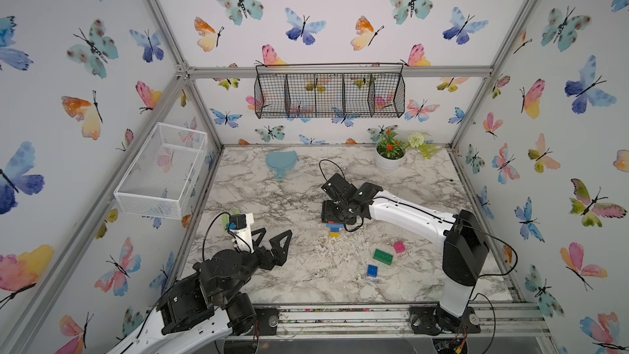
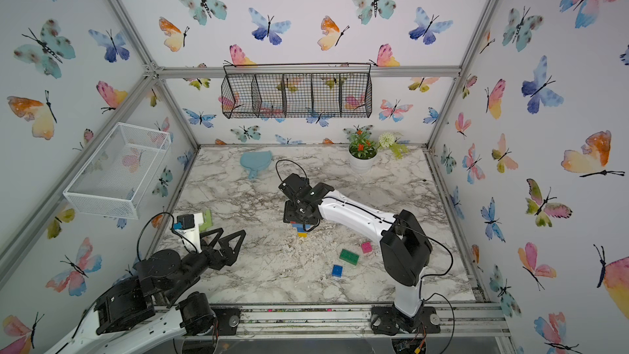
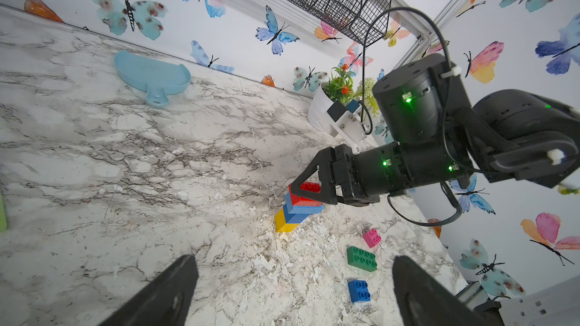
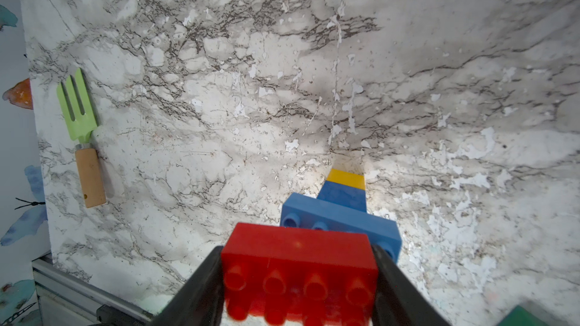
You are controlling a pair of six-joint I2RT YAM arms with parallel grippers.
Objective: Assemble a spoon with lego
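My right gripper is shut on a long red brick, gripping it by its two ends. In the right wrist view a light blue brick lies right behind and below the red one. A narrower blue brick and a yellow brick stand in line beneath it. From the left wrist view, the red brick appears at the top of this stack, over the light blue brick; whether they are joined cannot be told. Over the front left, my left gripper is open and empty.
Loose on the table at the front right are a pink brick, a green brick and a small blue brick. A toy fork lies to the left, a blue dustpan and potted plant at the back.
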